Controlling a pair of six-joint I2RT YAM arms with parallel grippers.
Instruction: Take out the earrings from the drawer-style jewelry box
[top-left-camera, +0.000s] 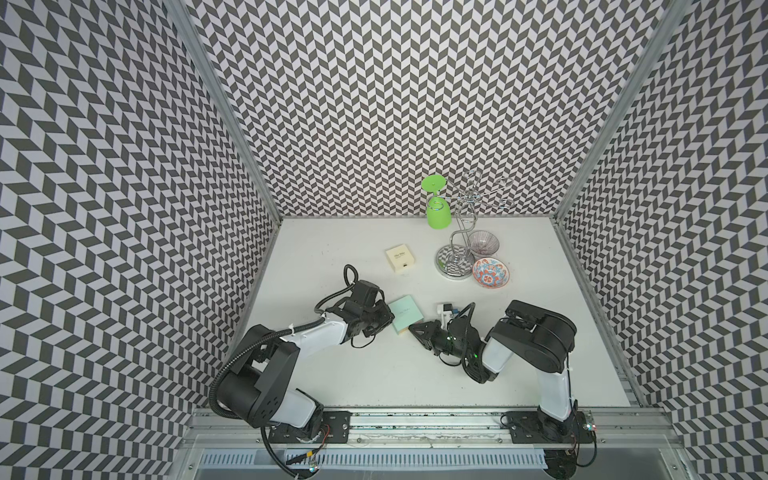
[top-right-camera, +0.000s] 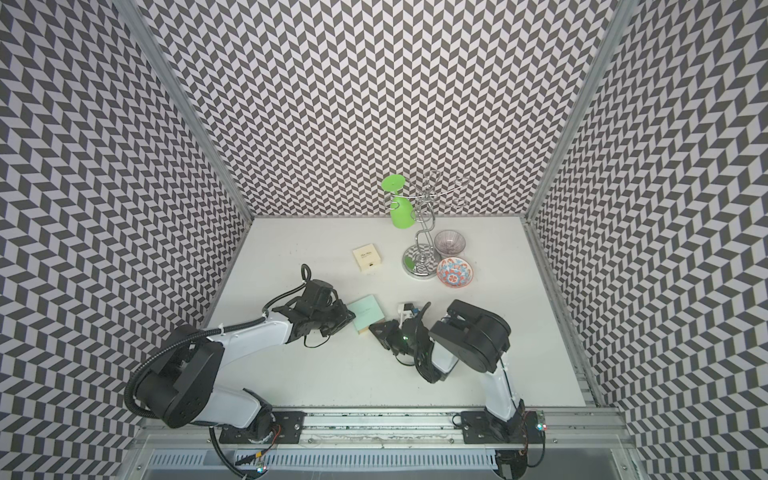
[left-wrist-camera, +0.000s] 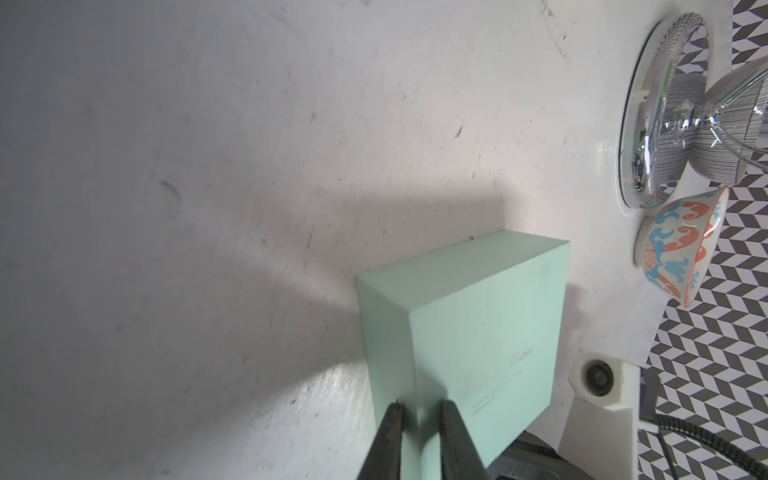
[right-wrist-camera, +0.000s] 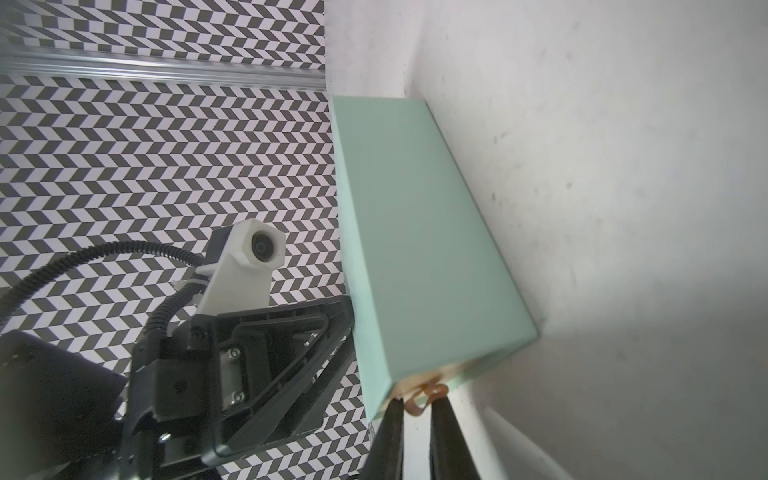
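The mint-green jewelry box (top-left-camera: 405, 312) stands on the table between my two grippers. My left gripper is shut on one side of the box, its fingers straddling a near edge. On the other side is my right gripper, shut, with its fingertips right at the box's end. A small tan ribbon tab (right-wrist-camera: 428, 394) sticks out of that end, touching or just beyond the right fingertips; whether it is pinched I cannot tell. The end of the box shows a tan inner face under the green cover. No earrings are visible.
A cream box (top-left-camera: 400, 257) lies farther back. Behind and right are a metal stand (top-left-camera: 454, 262), a patterned bowl (top-left-camera: 490, 273), a clear bowl (top-left-camera: 483, 243) and a green wine glass hanging upside down from the stand. The front of the table is clear.
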